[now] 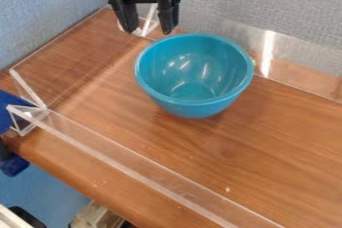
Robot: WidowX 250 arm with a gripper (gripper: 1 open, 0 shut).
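Observation:
A shiny teal bowl point(194, 97) stands upright on the wooden tabletop point(254, 172), right of centre in the camera view, with nothing visible inside it. My black gripper point(147, 24) hangs at the top, behind and to the left of the bowl, above the back corner of the table. It is open, its two fingers apart with no object visible between them.
Clear acrylic strips point(158, 180) edge the table at the front, left and back, with clear triangular brackets at the corners. Grey speckled walls rise behind. A blue object point(11, 114) sits off the left edge. The wood right of and in front of the bowl is clear.

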